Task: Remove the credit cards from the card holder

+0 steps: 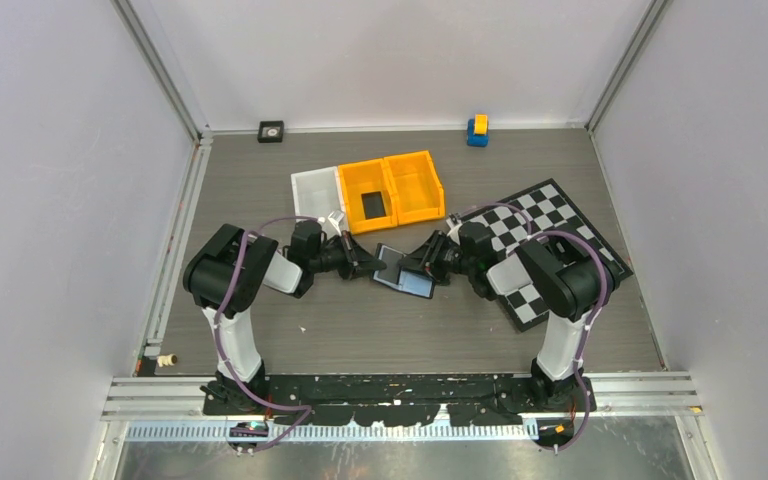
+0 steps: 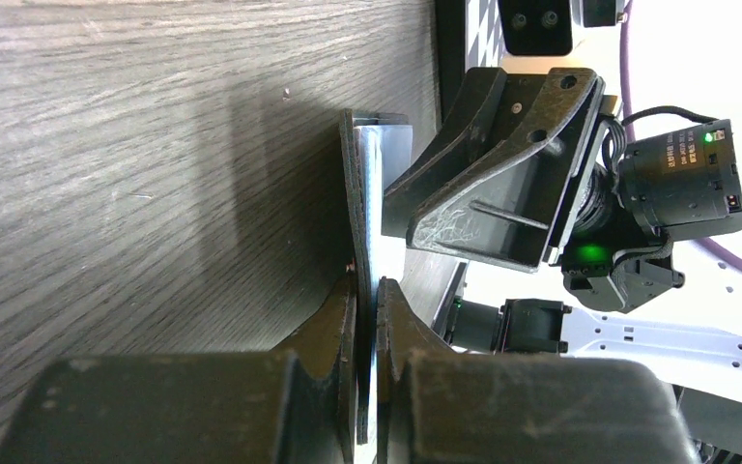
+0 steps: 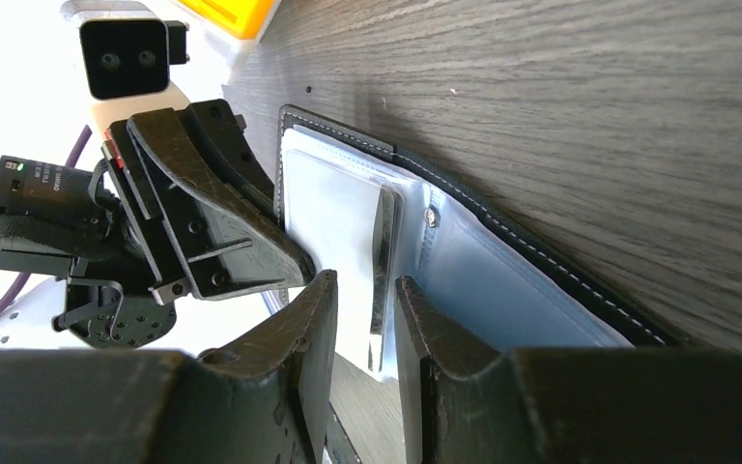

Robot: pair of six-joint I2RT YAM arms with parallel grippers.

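Note:
The card holder (image 1: 413, 282), grey and light blue with a dark stitched edge, lies between my grippers in the middle of the table. In the left wrist view my left gripper is shut on the holder's end, seen edge-on. In the right wrist view the holder (image 3: 512, 280) shows a white pocket with a dark slot edge. My right gripper is part open over it, one finger each side near that slot edge. Whether cards are inside cannot be told.
Orange bins (image 1: 415, 185) and a white bin (image 1: 312, 190) stand behind the arms. A checkered board (image 1: 550, 210) lies at the right. A black square object (image 1: 270, 131) and a blue-yellow toy (image 1: 477, 130) sit at the back. The front table area is clear.

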